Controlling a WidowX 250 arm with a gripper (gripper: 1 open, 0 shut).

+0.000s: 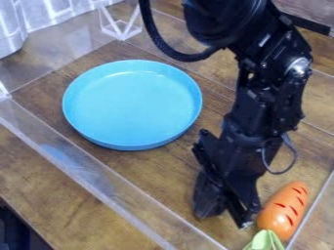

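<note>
My gripper (225,205) is low on the wooden board, right of and below a blue plate (131,103). Its black fingers are close together and appear shut, with nothing visible between them, though their tips are partly hidden. An orange toy carrot (284,207) with dark red marks lies just to the right of the fingers, its pale green top (265,240) toward the bottom edge.
A clear plastic edge (81,178) runs diagonally along the left and front. A white ribbed object (23,21) and a small clear stand (120,18) are at the back left. Bare board surrounds the plate.
</note>
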